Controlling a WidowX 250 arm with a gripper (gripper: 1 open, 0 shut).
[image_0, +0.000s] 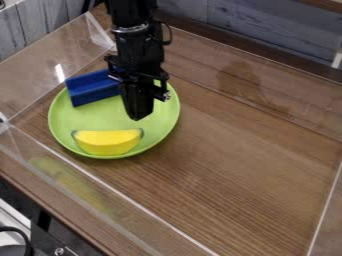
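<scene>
A black robot arm reaches down from the top to my gripper, which hangs over the right-middle of a green round plate. Whether its dark fingers are open or shut is hard to make out. A yellow curved piece lies on the front of the plate, below and left of the fingertips. A blue block rests on the plate's back left, left of the gripper.
Bare wooden table fills the right and front, with free room there. Clear plastic walls edge the back and right. Clear plastic edging and a black cable lie at the lower left.
</scene>
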